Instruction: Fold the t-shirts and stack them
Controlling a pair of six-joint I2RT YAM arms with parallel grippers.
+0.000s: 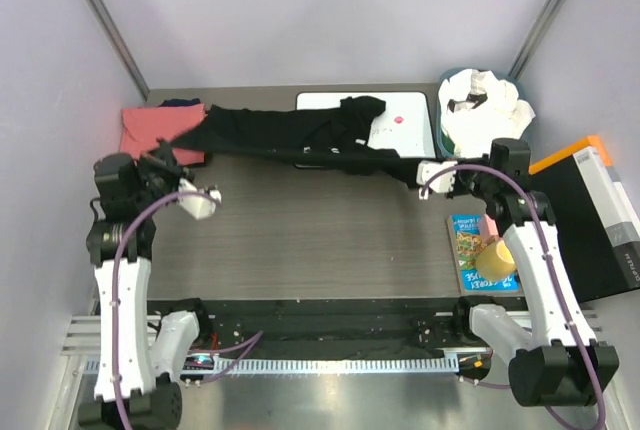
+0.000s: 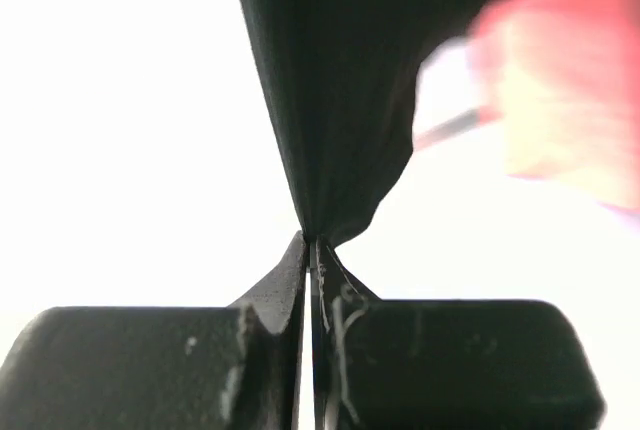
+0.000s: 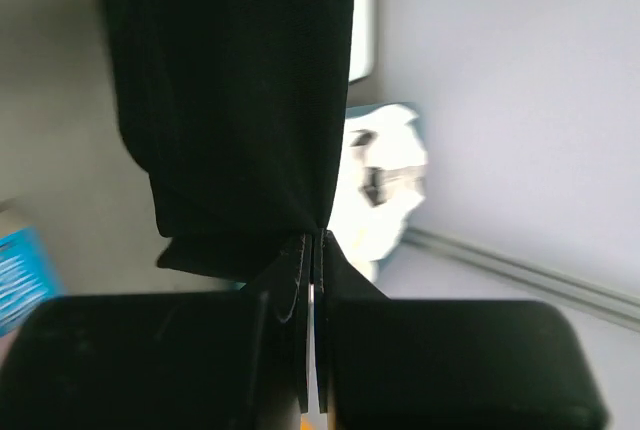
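A black t-shirt (image 1: 280, 132) hangs stretched between both grippers, its near edge pulled into a taut line and the rest trailing toward the back over the table and whiteboard. My left gripper is shut on one edge of the shirt, which narrows to a point at its fingertips. On the other side, my right gripper is shut on the opposite edge, with a flap of cloth hanging beside the fingertips. In the top view, both gripper tips are largely hidden. A folded red shirt (image 1: 146, 128) lies at the back left, with dark cloth (image 1: 181, 103) behind it.
A whiteboard (image 1: 411, 116) lies at the back, partly under the black shirt. At the back right stands a bin (image 1: 440, 140) with white cloth (image 1: 483, 115). A book (image 1: 468, 250), a yellow cup (image 1: 495, 261) and a black box (image 1: 585, 220) are at the right. The front tabletop is bare except for the book and cup at the right.
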